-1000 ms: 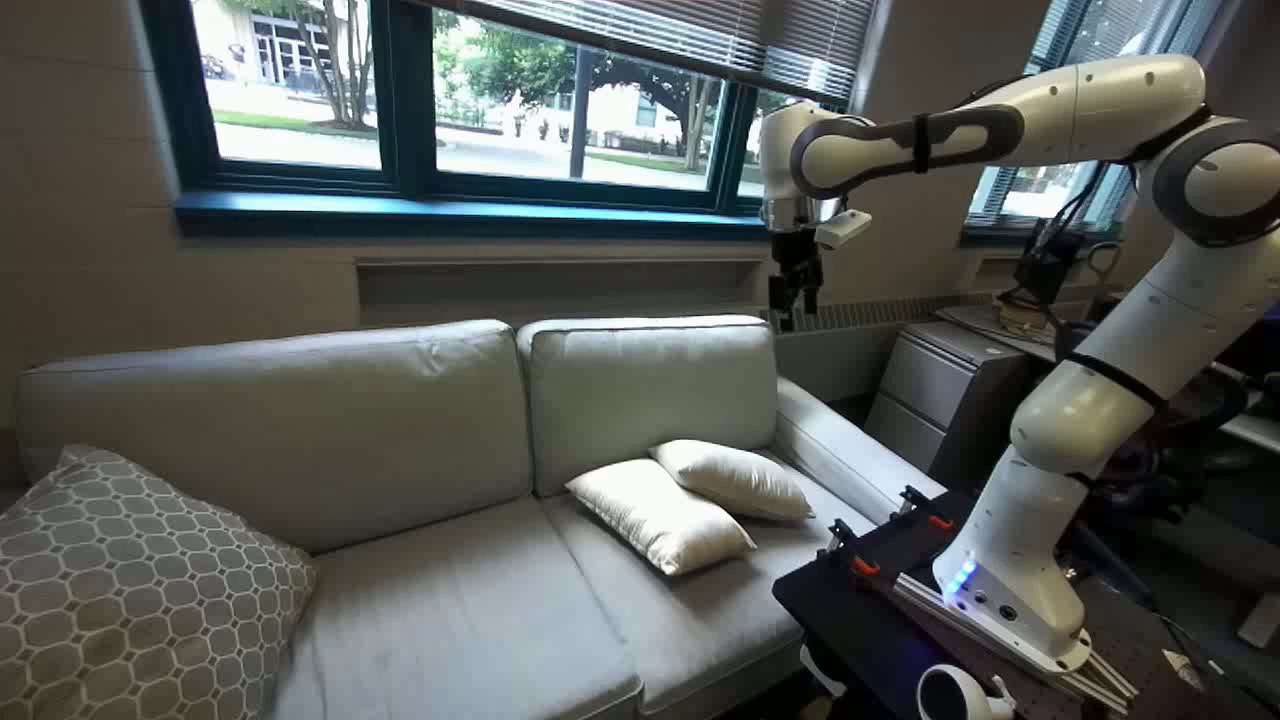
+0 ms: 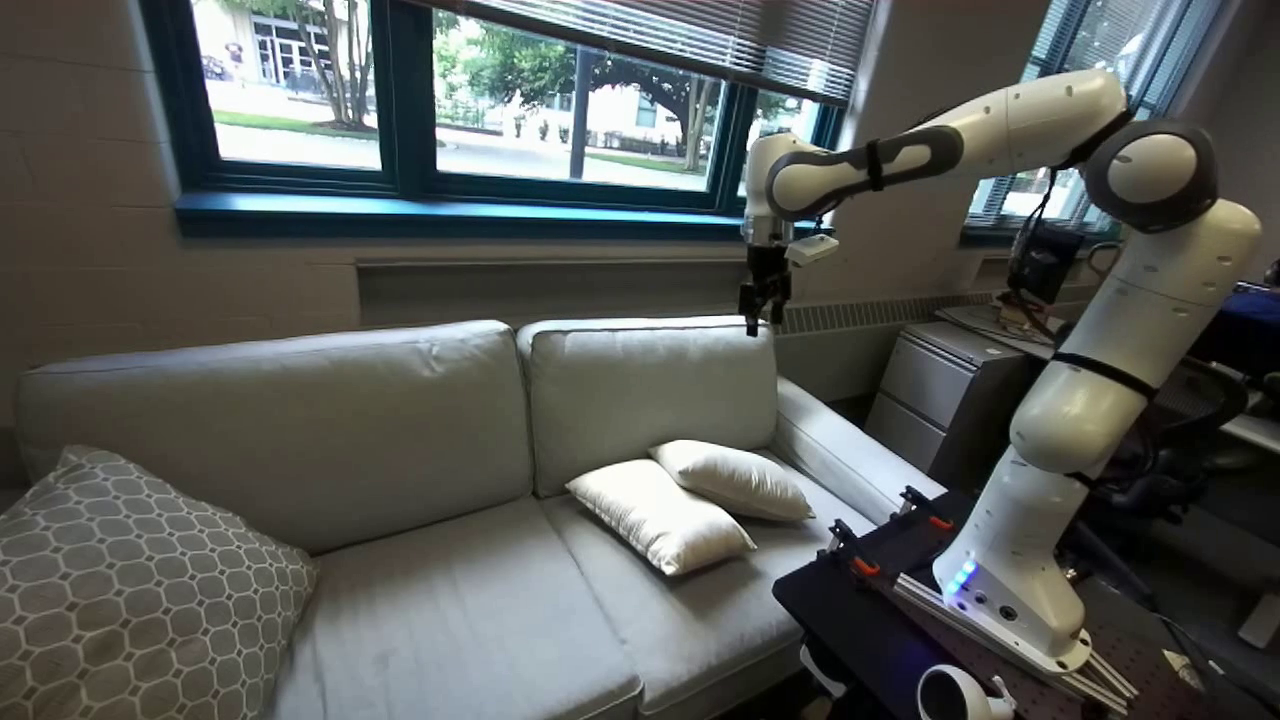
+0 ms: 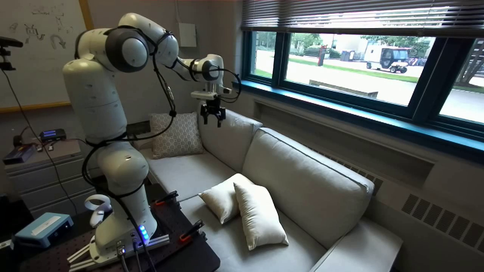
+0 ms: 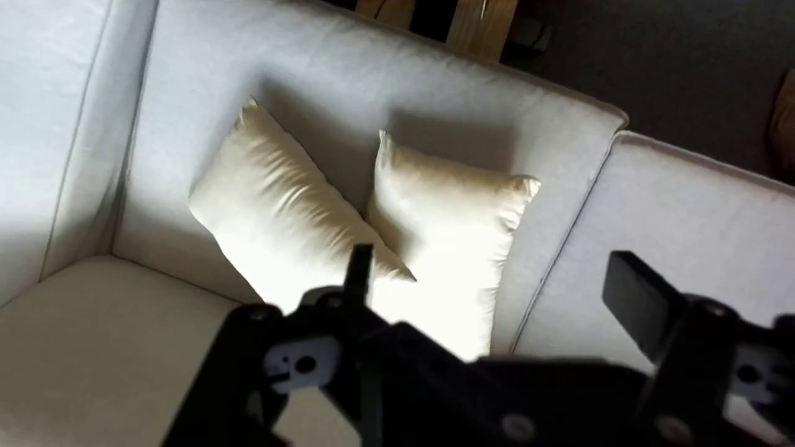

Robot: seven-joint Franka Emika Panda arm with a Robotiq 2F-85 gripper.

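Observation:
Two cream pillows lie on the sofa seat, partly overlapping. In the wrist view, one pillow [image 4: 290, 201] rests slantwise over a corner of the other pillow [image 4: 447, 216]. From the first exterior view, the nearer pillow [image 2: 660, 516] lies in front of the farther pillow [image 2: 734, 480]. High above them hangs my gripper [image 2: 764, 326], pointing down. The second exterior view also has the gripper [image 3: 213, 123] well clear of the sofa. Its fingers [image 4: 645, 302] stand wide apart with nothing held between them. The gripper's body hides the lower part of both pillows in the wrist view.
A larger patterned pillow [image 2: 144, 588] leans at the sofa's other end. The sofa backrest [image 2: 654, 384] and armrest [image 2: 852, 450] bound the seat. Clamps [image 3: 193, 231] stick up at the edge of the black table [image 3: 204, 258]. The middle of the seat is bare.
The arm has reached farther out over the sofa, and my gripper has shifted slightly left and a little lower in the first exterior view. The pillows have not moved.

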